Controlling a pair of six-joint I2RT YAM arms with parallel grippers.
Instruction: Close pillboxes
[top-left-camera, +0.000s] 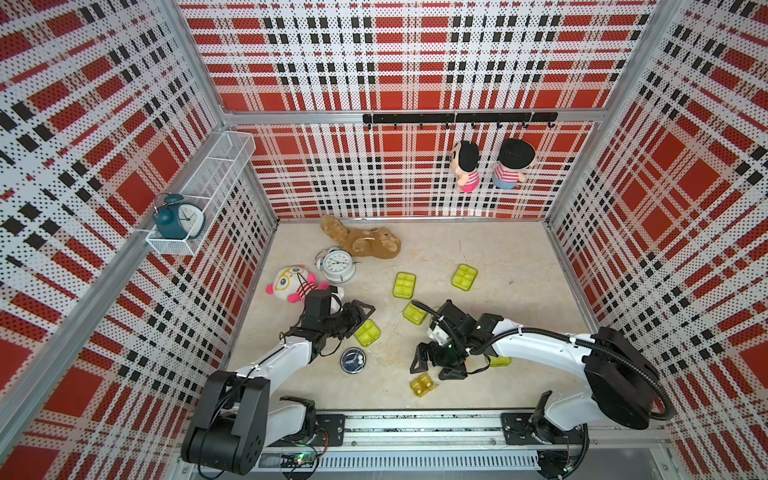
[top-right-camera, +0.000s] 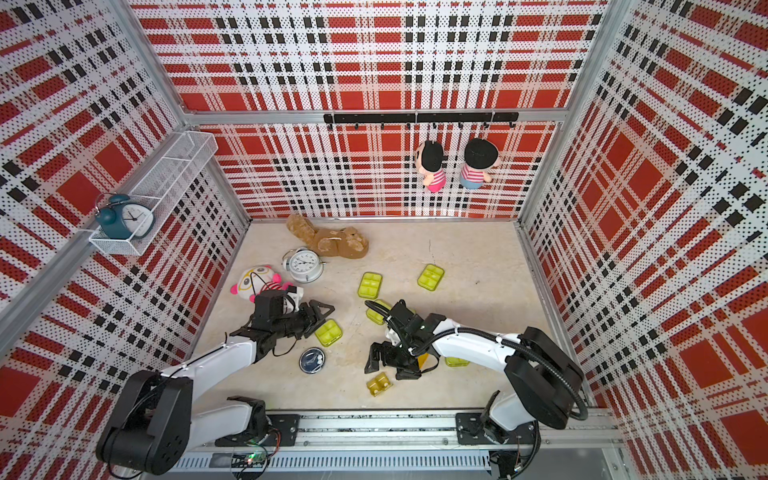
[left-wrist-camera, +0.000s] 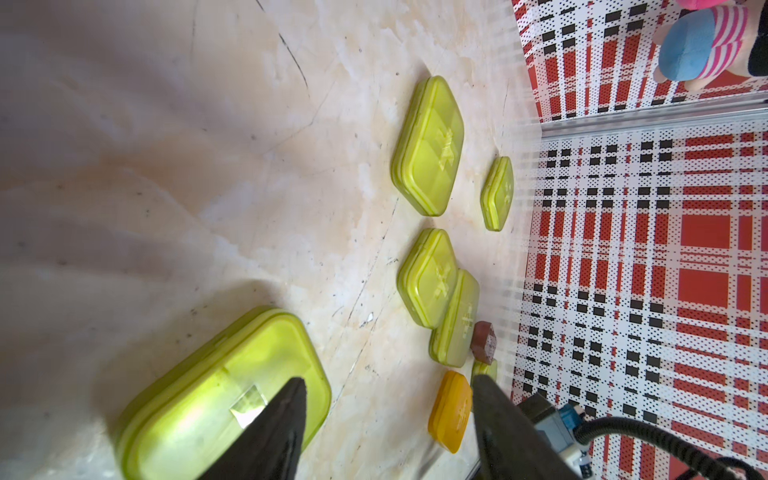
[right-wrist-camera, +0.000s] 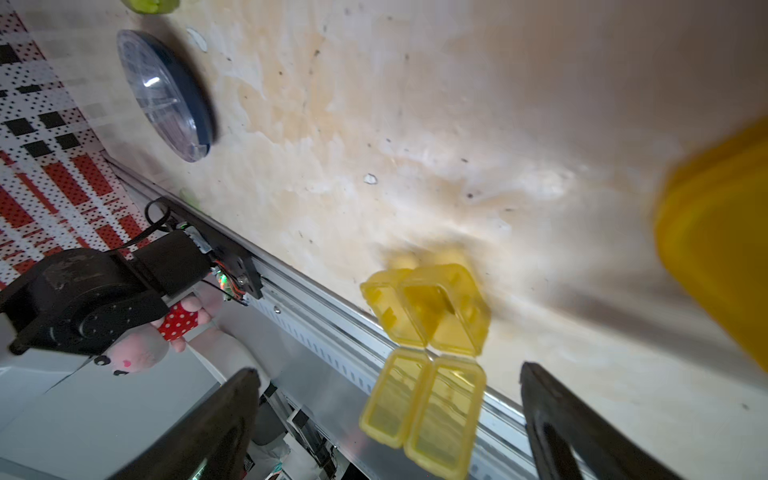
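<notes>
My left gripper (top-left-camera: 358, 312) hangs open over a closed lime pillbox (left-wrist-camera: 232, 400) at the centre-left; nothing is between its fingers. My right gripper (top-left-camera: 432, 368) is open, above and behind an amber pillbox (right-wrist-camera: 436, 312) at the front edge, whose lids stand open in the right wrist view. Other closed lime pillboxes (top-left-camera: 404, 284) and several more lie in the middle and right of the table, partly hidden by the right arm. An orange-yellow box (right-wrist-camera: 712, 232) lies beside the right gripper. A round blue pillbox (top-left-camera: 353, 360) sits at the front left, apparently closed.
A panda plush (top-left-camera: 292, 281), a white clock (top-left-camera: 337, 264) and brown plush (top-left-camera: 372, 242) occupy the back left of the table. The back right is clear. A wire basket (top-left-camera: 216, 172) with a teal clock hangs on the left wall.
</notes>
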